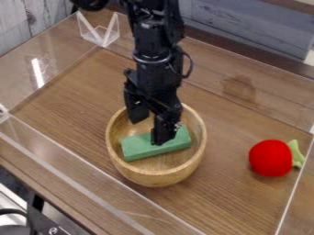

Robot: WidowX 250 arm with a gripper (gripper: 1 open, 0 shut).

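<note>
My black gripper point(152, 117) hangs open over a round wooden bowl point(154, 169), its fingers reaching down to a green rectangular block point(145, 148) that lies in the bowl. The arm comes down from the top centre and partly hides the bowl's back. Whether the fingers touch the block I cannot tell.
A red tomato-like object point(270, 158) with a green top lies on the wooden table point(73, 110) at the right. A clear plastic item point(95, 26) stands at the back left. Table edges show at the back and the lower left.
</note>
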